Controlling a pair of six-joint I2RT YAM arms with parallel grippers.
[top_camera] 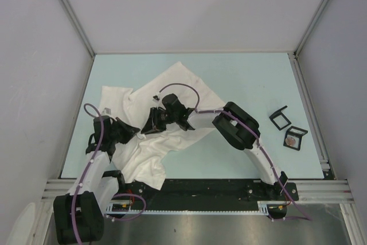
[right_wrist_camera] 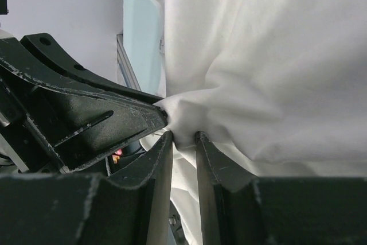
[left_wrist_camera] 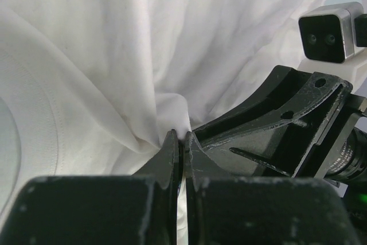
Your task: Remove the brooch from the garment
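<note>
A white garment [top_camera: 172, 84] lies crumpled on the pale table. My left gripper is shut on a small pinched tuft of the cloth at the garment's middle-left. My right gripper is at the same tuft from the other side, its fingers a little apart with cloth between them, close beside the left gripper's tips. I can make out a round, brooch-like thing in the top view; it sits in the right-hand open case on the right of the table.
Two small dark open cases [top_camera: 293, 140] lie on the right of the table, where the surface is otherwise clear. Metal rails edge the table, with walls at the sides and back.
</note>
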